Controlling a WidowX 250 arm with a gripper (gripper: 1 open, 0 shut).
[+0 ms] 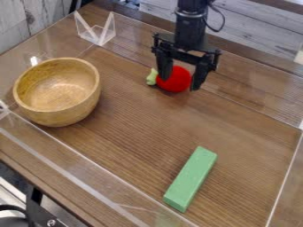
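My gripper [185,58] is at the top centre of the camera view, open, its black fingers pointing down on either side of a red round object [174,82], over or around its top. A small light green piece shows at the red object's left side. A long green block [190,179] lies at the lower right. A wooden bowl [55,94] sits at the left.
A clear plastic V-shaped piece [97,28] stands at the upper left. The middle and right of the wooden table [236,115] are clear except for the green block and the red object. Dark cables show at the lower-left corner.
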